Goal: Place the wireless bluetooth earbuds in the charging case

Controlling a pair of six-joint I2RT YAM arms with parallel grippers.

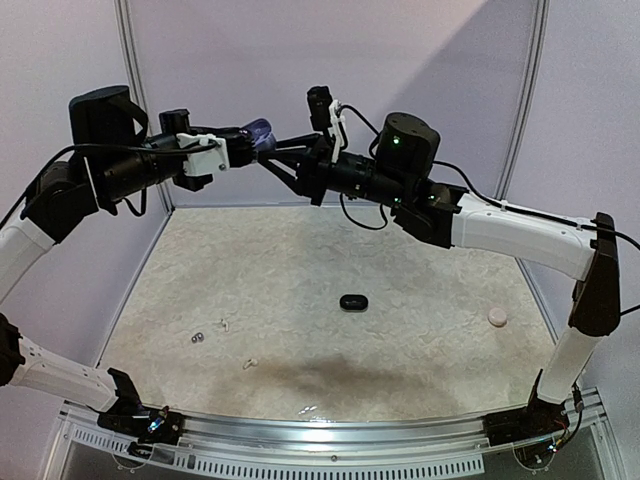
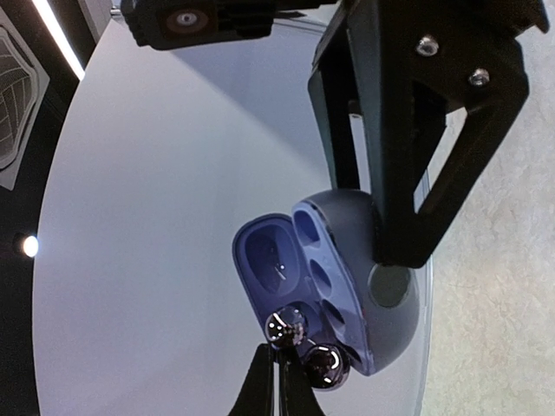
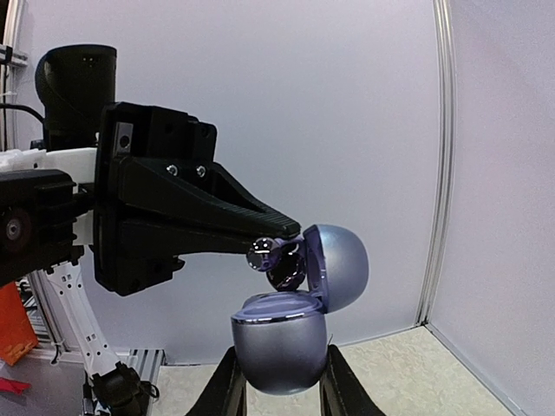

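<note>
A lilac charging case is held open in the air by my right gripper, its fingers either side of the case body; in the left wrist view the case (image 2: 390, 325) shows its moulded compartments. One glossy clip-on earbud with two rounded ends is at the case, one end by the tips of my left gripper. That gripper is shut, its tips touching or very near this earbud; whether it grips it I cannot tell. Whether either earbud is seated is unclear. In the top view both grippers meet above the table.
On the pale table (image 1: 250, 280) below lie a black oval object (image 1: 353, 302), a round pale object (image 1: 497, 316) at the right and small items (image 1: 197, 337) at the left. Walls surround the workspace; the middle is mostly clear.
</note>
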